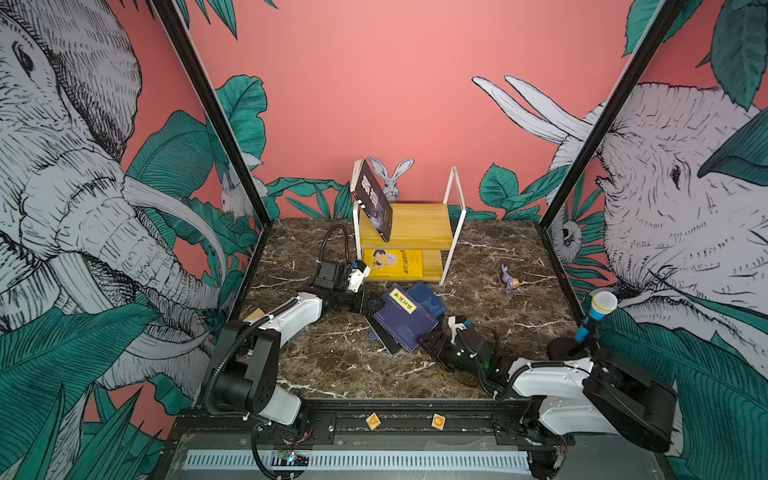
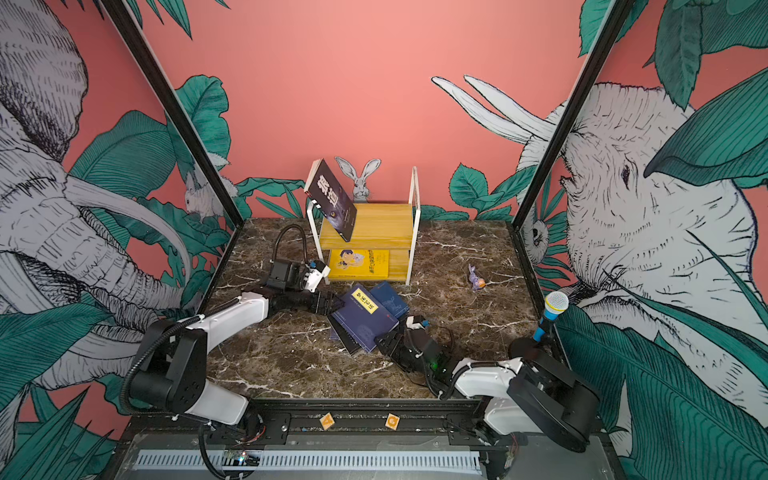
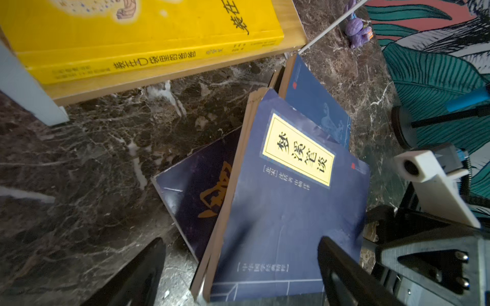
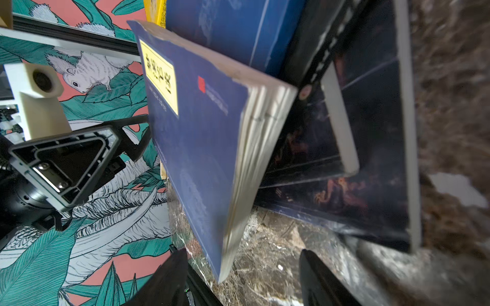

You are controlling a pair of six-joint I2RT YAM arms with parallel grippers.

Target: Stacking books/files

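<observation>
A pile of dark blue books lies on the marble table before the shelf, topped by a blue book with a yellow label (image 1: pixel 406 315), over a lighter blue book (image 3: pixel 319 104) and black ones (image 4: pixel 352 204). My left gripper hangs over the pile's left side, fingers parted around the top book's lower part, not visibly closed on it. My right gripper is at the pile's right front corner, fingers apart near the top book's corner.
The wooden shelf (image 1: pixel 416 224) holds a leaning dark book (image 1: pixel 371 200) above and a yellow book (image 1: pixel 392 263) below. A purple toy (image 1: pixel 509 277) lies right. A microphone on a stand (image 1: pixel 598 312) stands at the right edge. The front left table is clear.
</observation>
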